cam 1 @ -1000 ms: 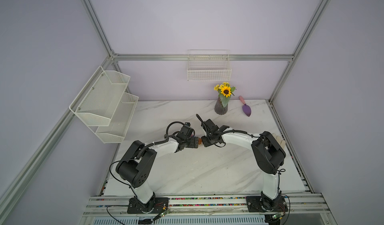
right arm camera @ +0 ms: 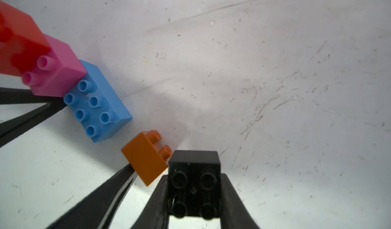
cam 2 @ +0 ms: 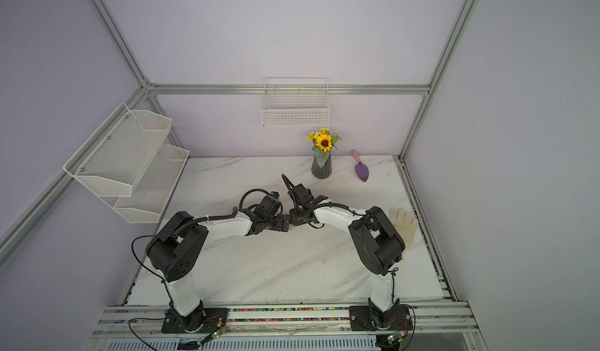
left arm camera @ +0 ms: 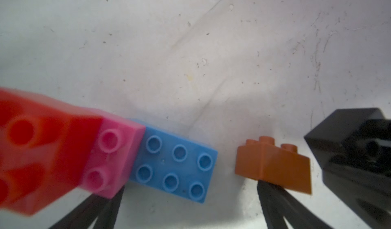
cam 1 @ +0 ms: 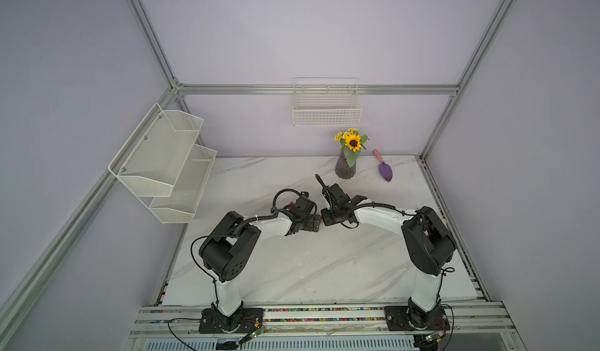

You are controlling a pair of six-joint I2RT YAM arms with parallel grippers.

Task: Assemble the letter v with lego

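In the left wrist view, my open left gripper has its fingers spread around a low blue brick. A pink brick and a taller red one adjoin the blue brick's left end. Outside the left gripper's right finger, close to its tip, is an orange brick turned on its side, studs facing sideways. My right gripper is shut on a black brick, just right of the orange one. Whether black and orange touch, I cannot tell. From above, the arms hide most of the bricks.
Behind the arms, a vase of sunflowers and a purple trowel stand clear. A pale glove lies at the right edge. The front half of the white table is bare.
Both grippers have shifted a little to the right. The orange brick, seen between them from above before, is now mostly covered.
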